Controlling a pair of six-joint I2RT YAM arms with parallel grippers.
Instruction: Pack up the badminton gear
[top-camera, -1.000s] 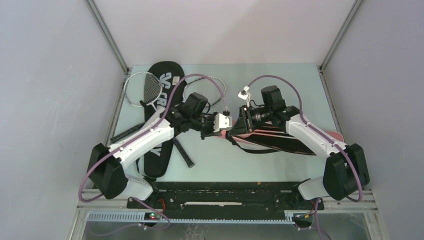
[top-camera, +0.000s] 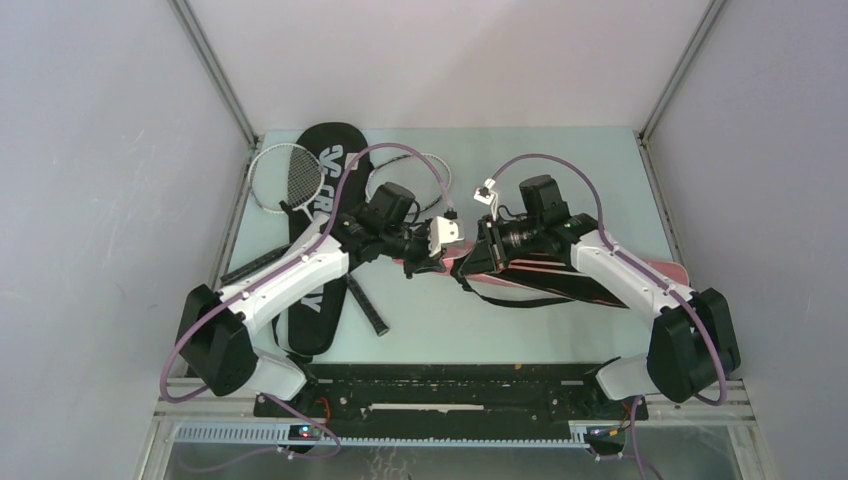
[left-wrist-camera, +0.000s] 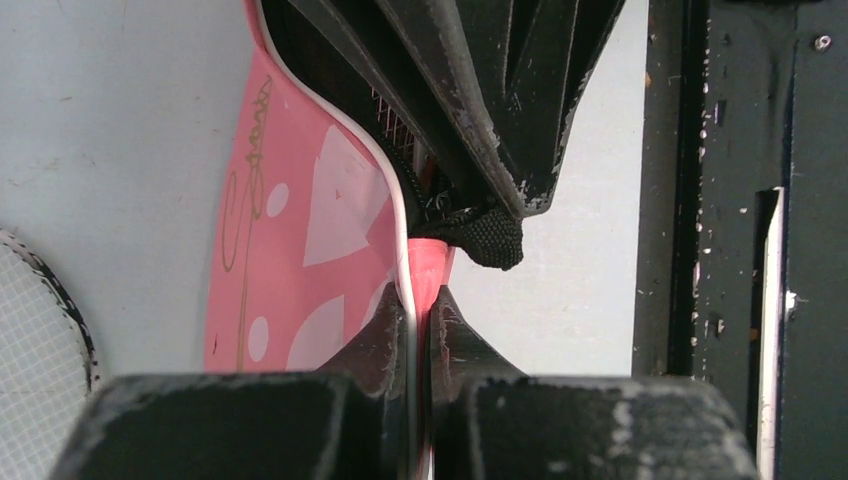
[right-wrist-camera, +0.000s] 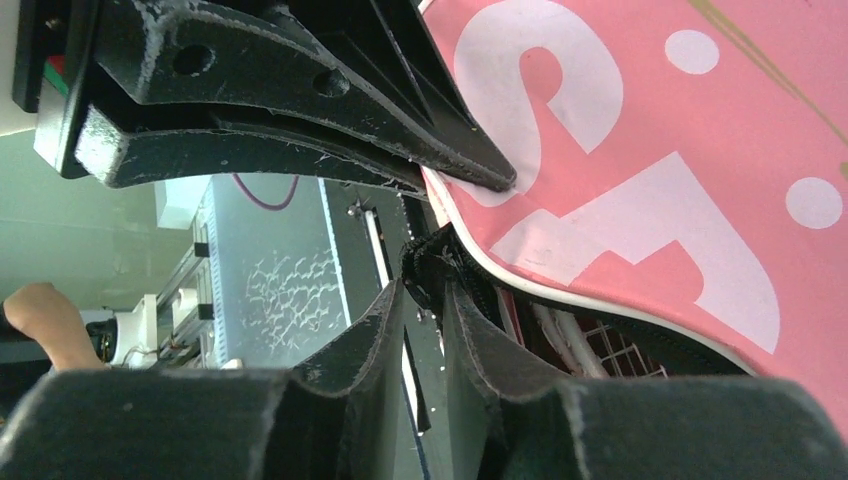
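A pink racket bag (top-camera: 668, 270) with a black side lies at centre right, its narrow end between my two grippers. In the left wrist view my left gripper is shut on the pink end (left-wrist-camera: 428, 262) and white piping beside the bag's opening. A black woven tab (left-wrist-camera: 492, 238) sticks out just beyond it. The right wrist view has my right gripper part open, a narrow gap between its fingertips. The black tab (right-wrist-camera: 430, 262) is at those tips; whether it lies between them or just behind, I cannot tell. Racket strings (right-wrist-camera: 625, 350) show inside the bag.
On the left lie a black racket bag (top-camera: 318, 325), a white racket (top-camera: 288, 180) and a second racket (top-camera: 442, 163) partly behind my left arm. One grip (top-camera: 367, 305) points toward the front. The table's front middle (top-camera: 450, 335) and back right are clear.
My right gripper has shifted slightly left and toward the front, close against my left one. The left arm and the pink bag have hardly moved.
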